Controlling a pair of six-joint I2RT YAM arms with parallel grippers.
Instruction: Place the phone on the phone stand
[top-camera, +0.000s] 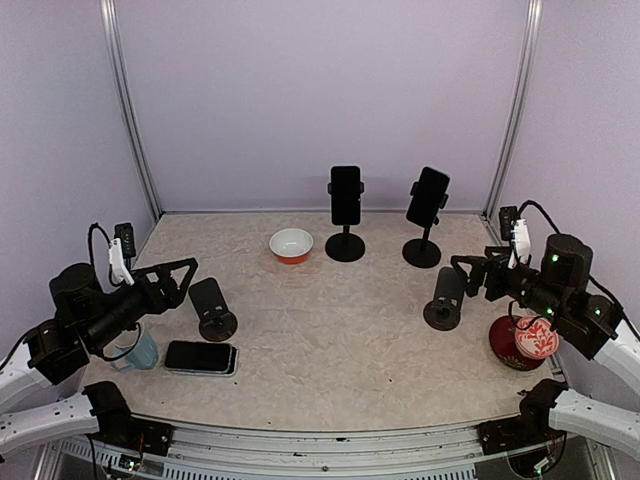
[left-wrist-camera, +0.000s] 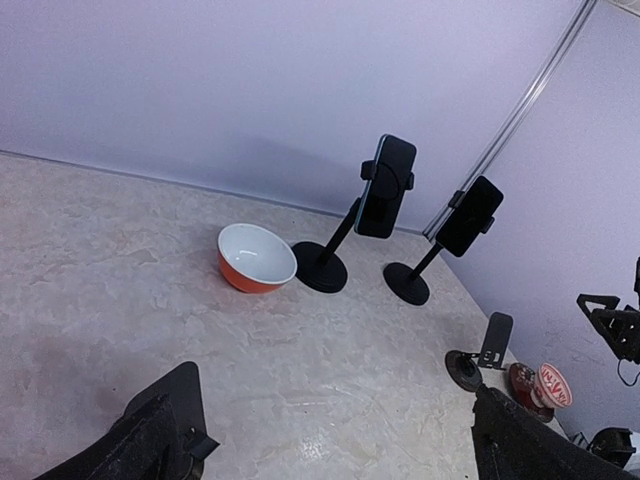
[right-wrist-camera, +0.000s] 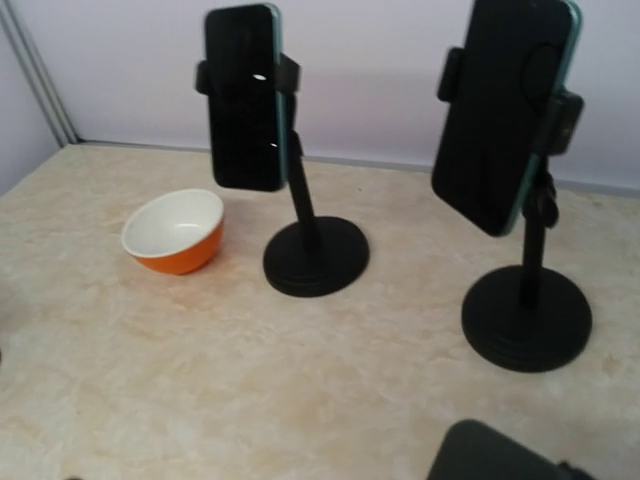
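Note:
A black phone (top-camera: 200, 356) lies flat at the front left. Two phones (top-camera: 345, 190) (top-camera: 429, 195) are held upright in tall round-based stands at the back. Two lower stands stand empty, one at left (top-camera: 217, 320) beside the flat phone, one at right (top-camera: 444, 300). My left gripper (top-camera: 178, 280) is open and empty, raised above and left of the left low stand. My right gripper (top-camera: 470, 275), also open and empty, hangs above the right low stand.
An orange-white bowl (top-camera: 291, 247) is at the back centre-left, a blue mug (top-camera: 140, 350) at the front left, red dishes (top-camera: 520, 340) at the right edge. The table's middle is clear.

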